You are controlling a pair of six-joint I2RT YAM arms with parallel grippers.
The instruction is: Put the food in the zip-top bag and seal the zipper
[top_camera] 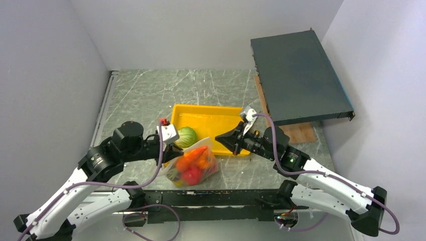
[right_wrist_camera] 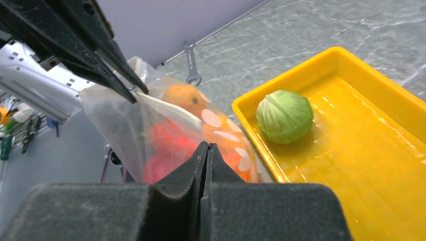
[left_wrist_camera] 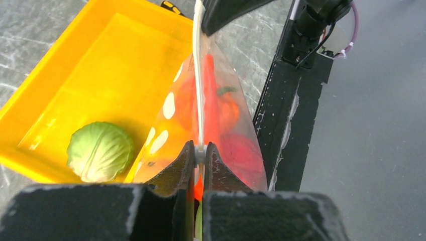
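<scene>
A clear zip top bag (top_camera: 197, 169) holds orange and red vegetables, among them a carrot (left_wrist_camera: 211, 100) and a small pumpkin (left_wrist_camera: 228, 111). My left gripper is shut on the bag's pale zip edge; in the right wrist view its fingers (right_wrist_camera: 120, 86) pinch that strip from the far side. The right gripper (top_camera: 217, 139) is shut near the bag's free upper corner, nothing visible between its fingertips. From the right wrist view I cannot tell whether those tips touch the bag.
Behind the bag is a yellow tray (top_camera: 208, 107) with a green cabbage (right_wrist_camera: 285, 116) in its near corner. A wrench (right_wrist_camera: 192, 63) rests on the counter. To the right stands a dark panel (top_camera: 301, 78) over a wooden board (top_camera: 299, 132).
</scene>
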